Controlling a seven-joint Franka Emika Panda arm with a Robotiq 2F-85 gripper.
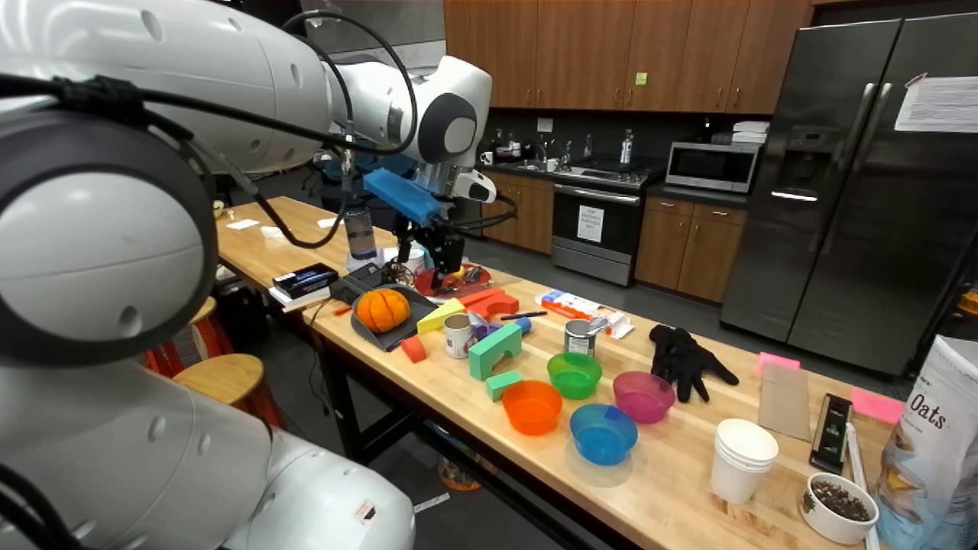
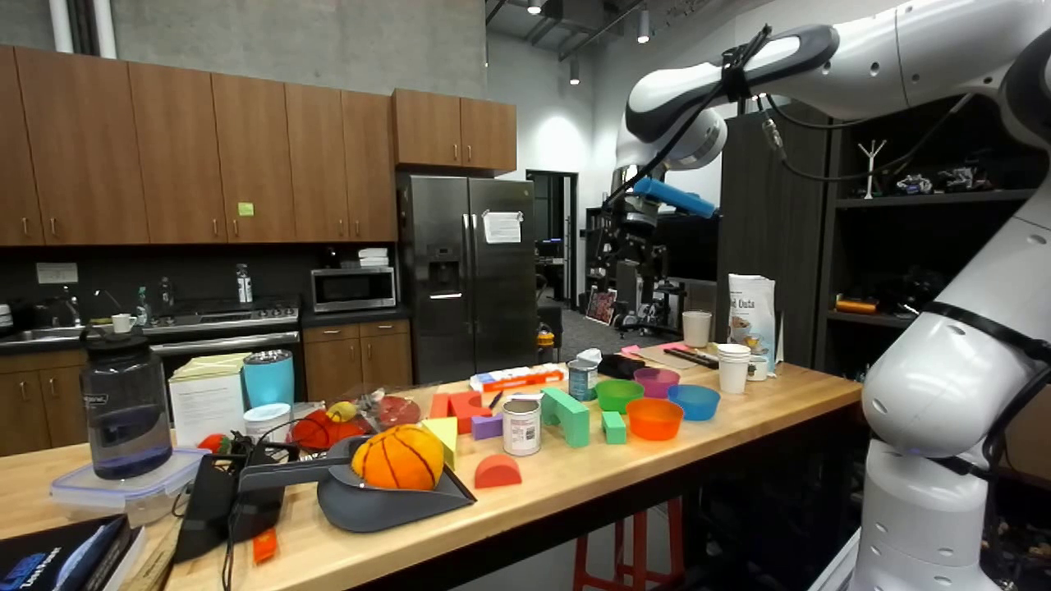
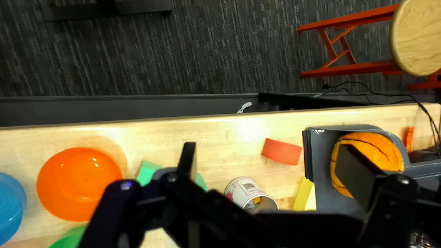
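Observation:
High over the wooden table, my gripper stands open, its two fingers wide apart and nothing between them. Seen past the fingers in the wrist view are a red block and an open can lying below. An orange basketball rests in a grey dustpan; one finger partly covers it in the wrist view. Green blocks and a yellow block lie near the can. Orange, blue, green and pink bowls are grouped mid-table.
White cups, a bowl of dark bits and an oats bag occupy one end. A black glove lies by the far edge. Toward the other end stands a water bottle. Stools are beside the table.

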